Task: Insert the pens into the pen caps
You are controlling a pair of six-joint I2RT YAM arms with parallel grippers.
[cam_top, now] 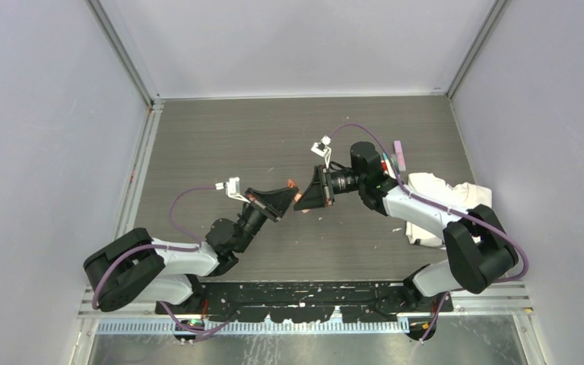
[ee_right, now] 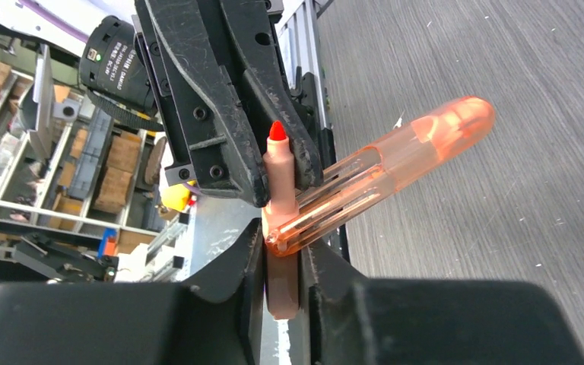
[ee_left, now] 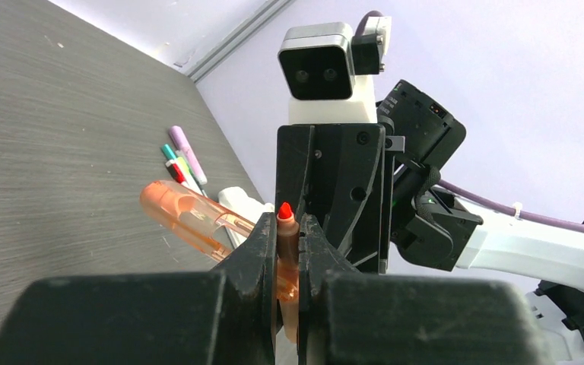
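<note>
A pinkish-orange pen [ee_right: 278, 171] with a bare red tip stands between the two grippers, which meet near the middle of the workspace. My left gripper is shut on the pen just below its tip. My right gripper is shut too, with the pen's lower part between its fingers. A clear orange pen cap [ee_right: 433, 141] lies slanted across the pen at the fingertips, its closed end sticking out past the fingers. The tip is outside the cap. In the left wrist view the cap [ee_left: 186, 213] passes behind a left finger, hiding its contact there.
Several pens and a pink-purple marker [cam_top: 399, 156] lie at the right back. A white cloth [cam_top: 445, 198] sits on the right, partly under the right arm. The table's left and back areas [cam_top: 220, 144] are otherwise clear. White walls enclose the sides.
</note>
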